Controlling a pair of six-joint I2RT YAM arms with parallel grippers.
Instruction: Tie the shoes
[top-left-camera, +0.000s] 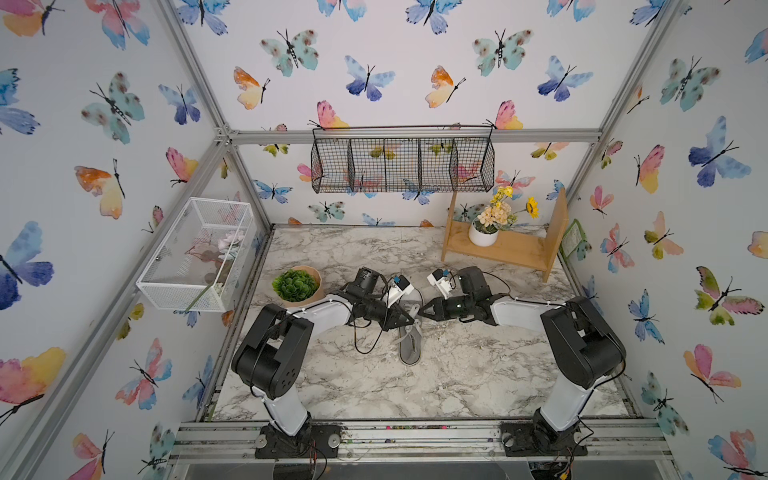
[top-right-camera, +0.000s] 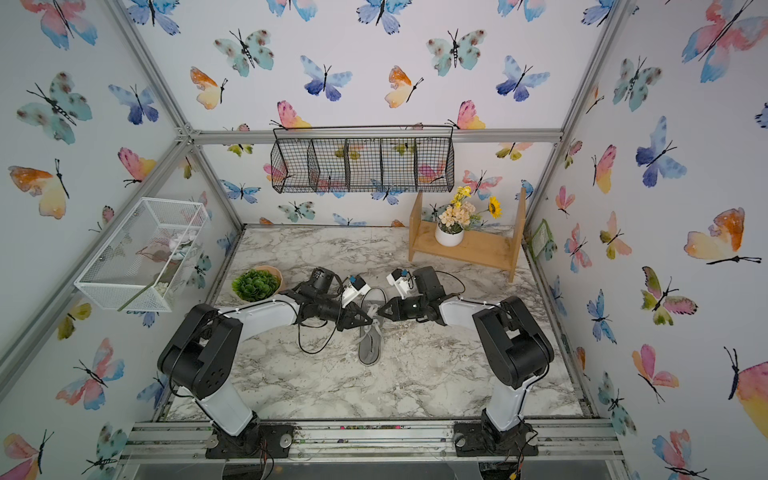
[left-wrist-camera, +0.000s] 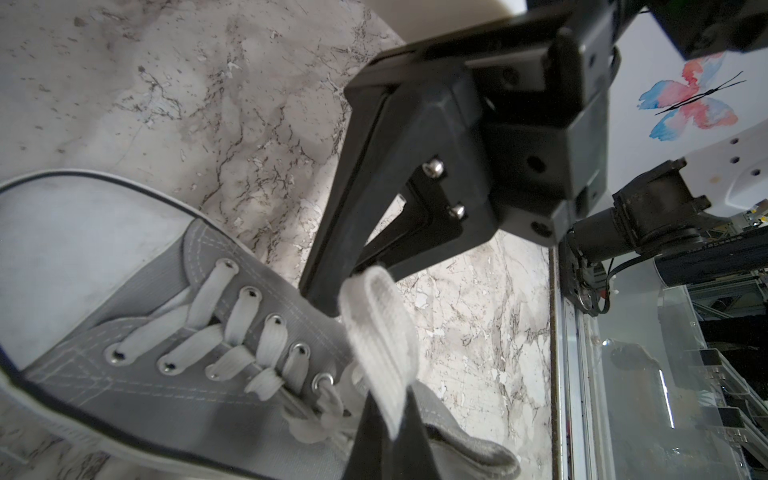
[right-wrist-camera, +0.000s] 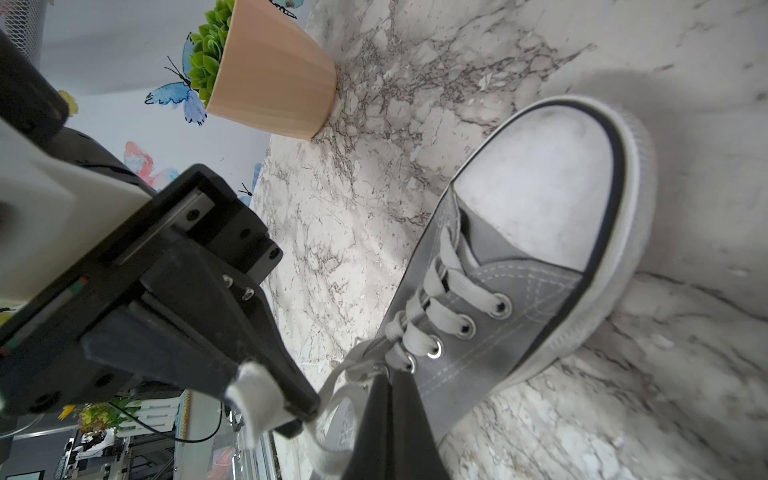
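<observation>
The grey canvas shoe (left-wrist-camera: 264, 384) lies on the marbled table with its white toe towards the back. Its white laces (right-wrist-camera: 416, 320) run through the eyelets. My left gripper is shut, pinching a white lace loop (left-wrist-camera: 380, 336) that stands up from its fingertips. From the right wrist view, this loop (right-wrist-camera: 256, 400) appears at the left gripper's tip. My right gripper is shut over the shoe's ankle end, with nothing showing between its fingers. A curved lace strand passes beside those fingers; whether it touches them cannot be told.
A potted green plant (top-left-camera: 296, 285) stands behind the left arm. Behind the right arm, a wooden shelf (top-left-camera: 504, 246) bears a flower pot (top-left-camera: 482, 234). The table front (top-left-camera: 472, 384) is clear on both sides of the shoe.
</observation>
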